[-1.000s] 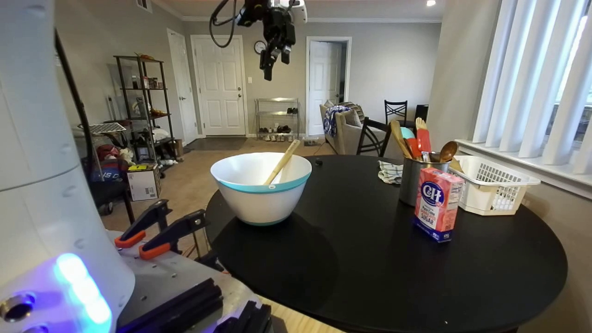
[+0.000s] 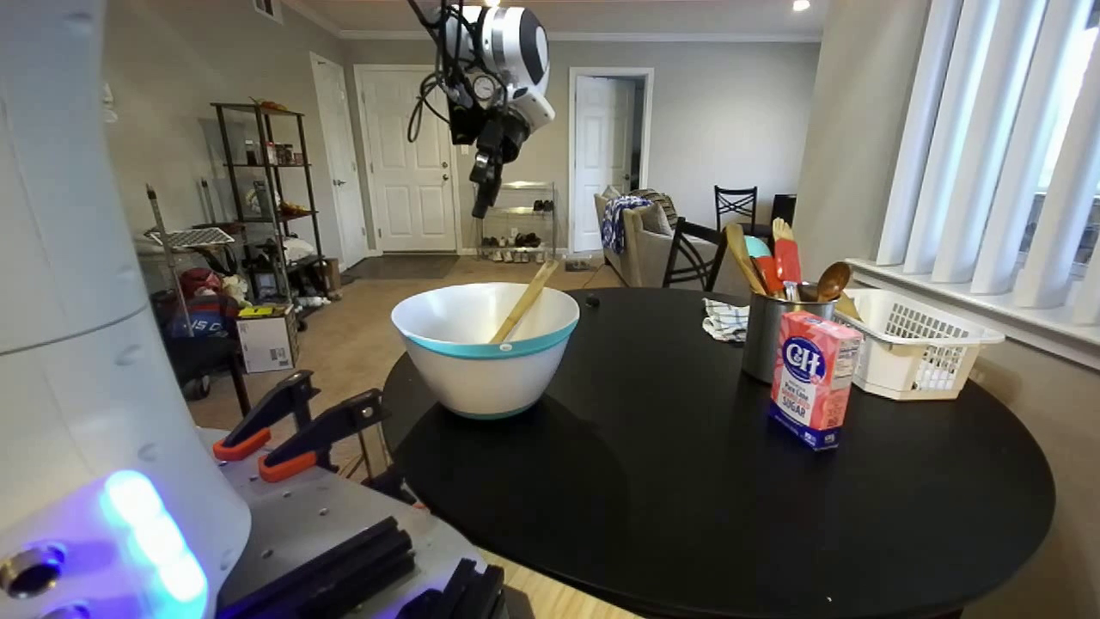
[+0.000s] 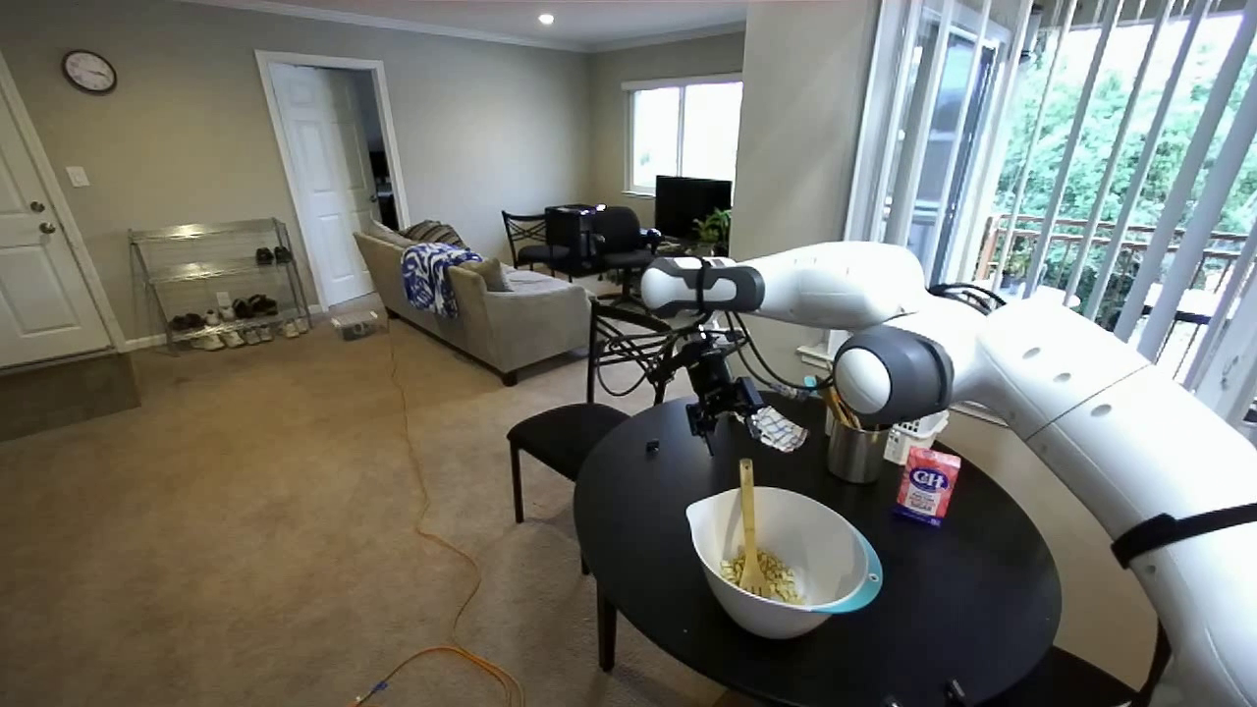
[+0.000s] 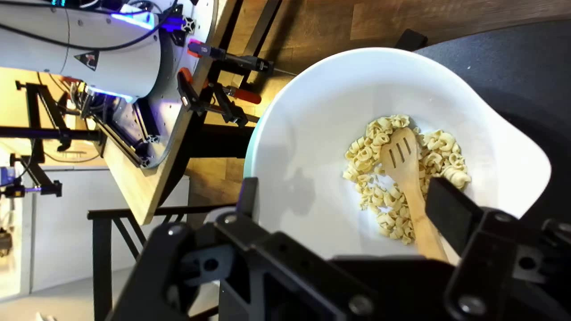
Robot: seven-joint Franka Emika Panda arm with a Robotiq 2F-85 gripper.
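A white mixing bowl (image 2: 479,376) with a turquoise rim band stands on the black round table (image 3: 642,518). Short curled pasta (image 4: 396,214) lies in its bottom. A slotted wooden spatula (image 3: 748,530) rests head-down in that pasta, its handle leaning past the rim. High over the table hangs my open gripper (image 2: 492,186), clear of bowl and spatula. From the wrist, the bowl lies below the spread fingers (image 4: 452,206), and nothing is held between them. The right finger and gripper body cover part of the spatula's handle in that view.
On the table's window side stand a pink sugar box (image 2: 811,380), a metal utensil holder (image 2: 773,335) and a white basket (image 2: 918,346). A checkered cloth (image 2: 726,321) lies beside the holder. Bare tabletop stretches between bowl and sugar box.
My gripper has come down and slightly left in exterior view 1, with more of the wrist now showing above it. Bowl, spatula and the other table items have not moved.
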